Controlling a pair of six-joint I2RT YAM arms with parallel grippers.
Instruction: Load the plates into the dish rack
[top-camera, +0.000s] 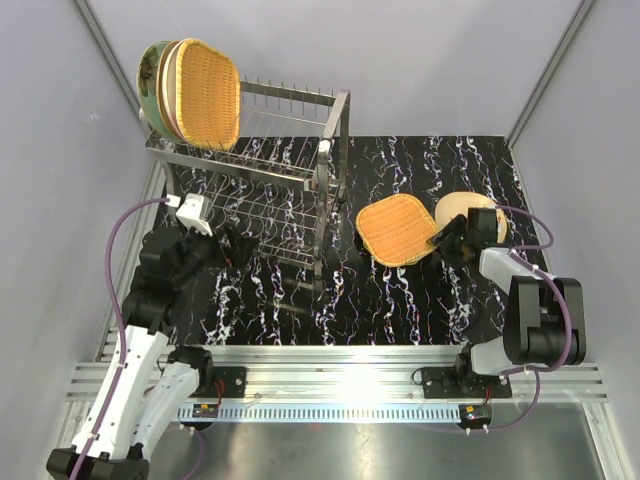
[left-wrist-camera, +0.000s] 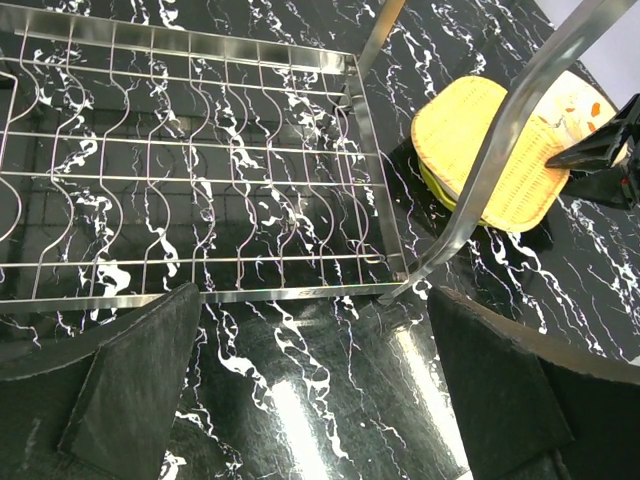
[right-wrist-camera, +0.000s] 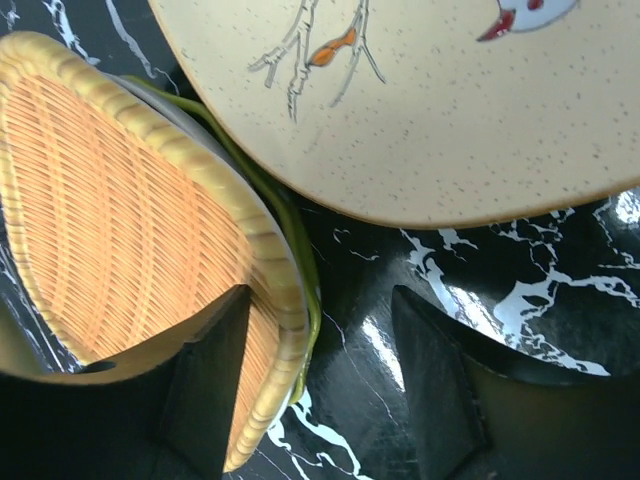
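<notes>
A yellow woven square plate (top-camera: 392, 228) lies on the dark marbled table, right of the metal dish rack (top-camera: 262, 176). In the right wrist view, a white rim and a green plate (right-wrist-camera: 290, 225) show beneath the woven plate (right-wrist-camera: 130, 200). My right gripper stands open astride their edge, one finger over the woven face and the other outside, clear of the rim. Behind it lies a cream plate (top-camera: 462, 203) with a painted pattern. My left gripper is open and empty at the rack's lower front edge.
Several plates (top-camera: 207, 95) stand upright at the left end of the rack's upper tier. Its lower tier (left-wrist-camera: 200, 170) is empty. A curved metal post (left-wrist-camera: 500, 130) rises between the rack and the stacked plates. Bare table (top-camera: 375, 310) lies in front.
</notes>
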